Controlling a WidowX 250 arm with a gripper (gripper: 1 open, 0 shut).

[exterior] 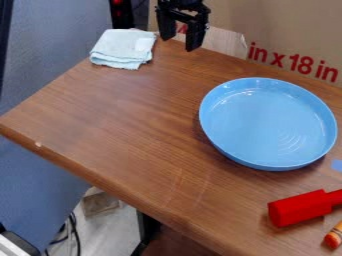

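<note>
The black gripper (179, 36) hangs at the top centre of the view, above the back of the wooden table, beside a folded light-blue cloth (123, 48) at the table's back left corner. Its fingers point down and look apart, with nothing visible between them. A large blue plate (267, 122) lies on the right half of the table. A red bottle-like object (299, 206) lies at the front right, with a small orange-and-red item (333, 236) near it.
The wooden table (120, 130) is otherwise clear across its left and middle. A cardboard box (281, 30) with red lettering stands behind it. A blue padded surface (47, 100) lies beyond the left edge, with cables on the floor below.
</note>
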